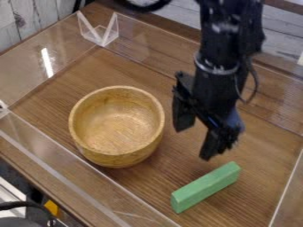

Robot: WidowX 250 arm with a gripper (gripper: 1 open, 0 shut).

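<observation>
My black gripper point(204, 115) hangs over the middle right of the wooden surface, pointing down, blurred by motion, its fingers spread open with nothing visible between them. A green block point(206, 186) lies at the lower right, below the gripper. A round wooden bowl point(116, 124) sits left of the gripper.
The far right of the wooden surface is mostly clear. A small clear plastic V-shaped piece point(97, 32) stands at the upper left. A raised edge runs along the back.
</observation>
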